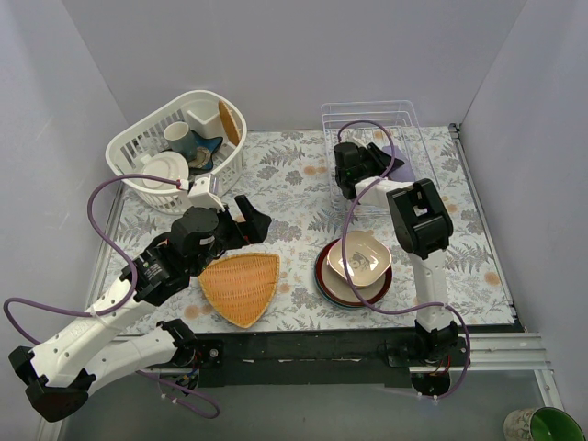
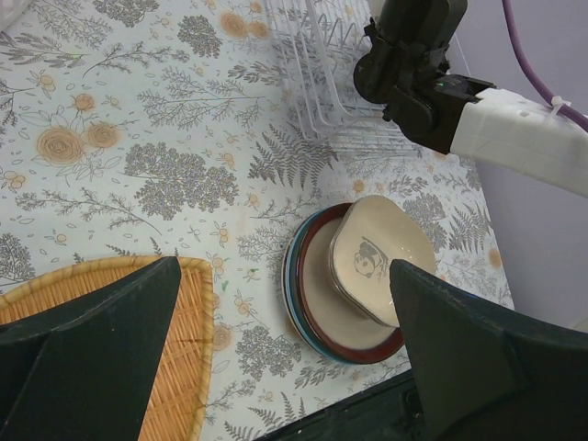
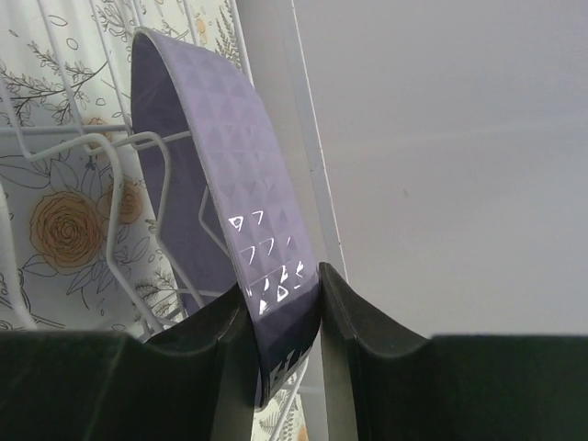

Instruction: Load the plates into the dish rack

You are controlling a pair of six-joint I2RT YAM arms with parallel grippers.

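A purple plate [image 3: 234, 156] with a diamond-patterned face stands on edge among the wires of the white dish rack [image 1: 367, 110]. My right gripper is at its near rim, one finger on each side. No clear gap shows there, but whether the fingers press on the rim cannot be told. In the top view the right gripper hides part of the plate. A cream dish [image 2: 381, 257] rests tilted on a stack of plates [image 2: 320, 312] with a brown-rimmed one on top. My left gripper [image 1: 250, 220] stays open and empty above the table.
At the back left, a white basket [image 1: 119, 152] holds a mug, white dishes and a wooden-coloured item. An orange woven mat [image 1: 241, 287] lies at the front, left of the plate stack. Patterned table between basket and rack is clear. Walls rise on both sides.
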